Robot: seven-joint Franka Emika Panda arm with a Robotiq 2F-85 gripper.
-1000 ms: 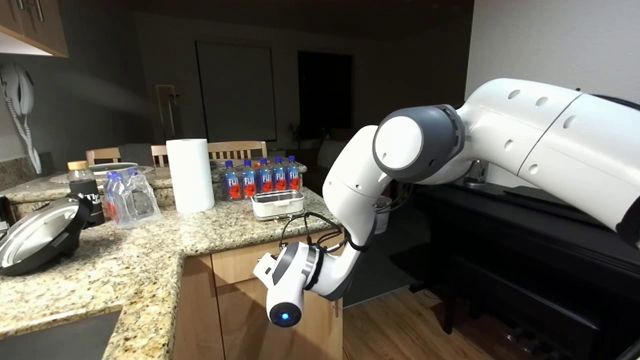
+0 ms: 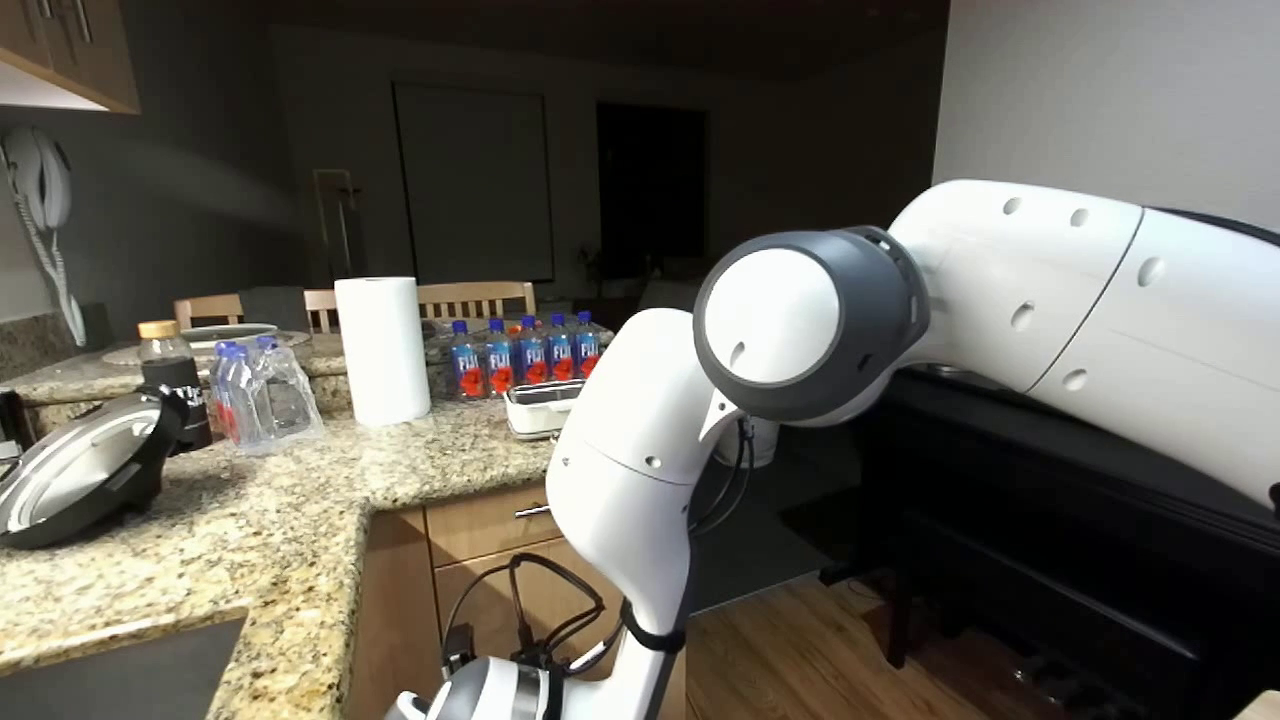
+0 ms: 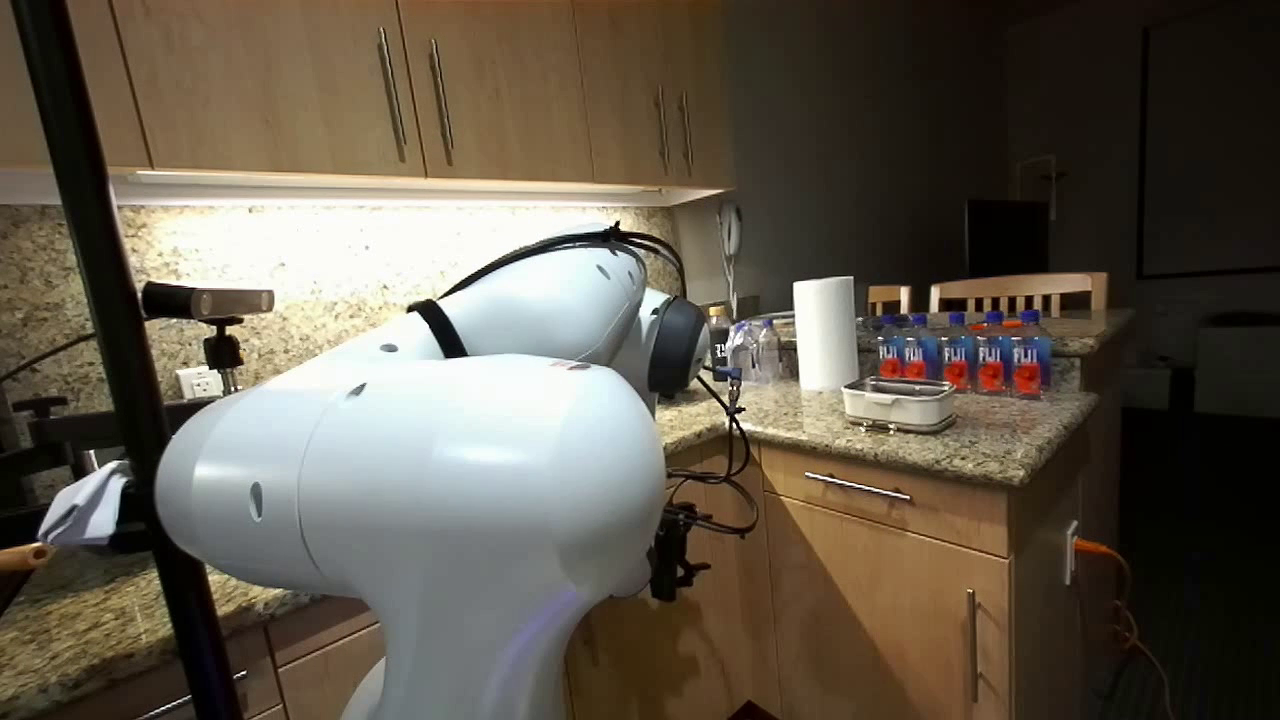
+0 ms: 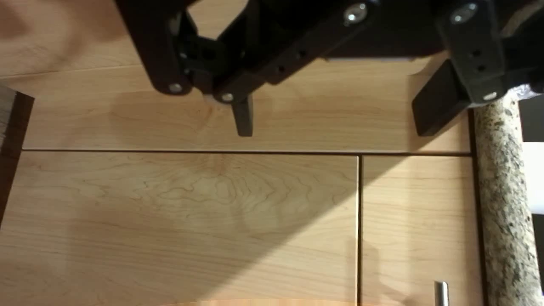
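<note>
My gripper is open in the wrist view, its two dark fingers [image 4: 243, 118] set wide apart with nothing between them. Behind them are the wooden cabinet fronts [image 4: 204, 214], with the granite counter edge [image 4: 505, 194] along the right side. The tip of a metal handle [image 4: 441, 293] shows at the bottom right. In exterior view 1 the white arm [image 2: 630, 480] reaches down in front of the cabinets, and the gripper itself is mostly out of view at the bottom edge.
On the counter stand a white container [image 3: 900, 403], a paper towel roll [image 3: 825, 336] and several water bottles [image 3: 990, 360]. A black pan-like lid [image 2: 90, 468] and clear bottles [image 2: 266, 396] sit further left. Cables [image 2: 576, 612] hang off the arm. The floor [image 2: 780, 648] right of the cabinets looks clear.
The arm has moved down and toward the left in exterior view 1. Its wrist has dropped to the bottom edge, and the upper link now hides part of the white container.
</note>
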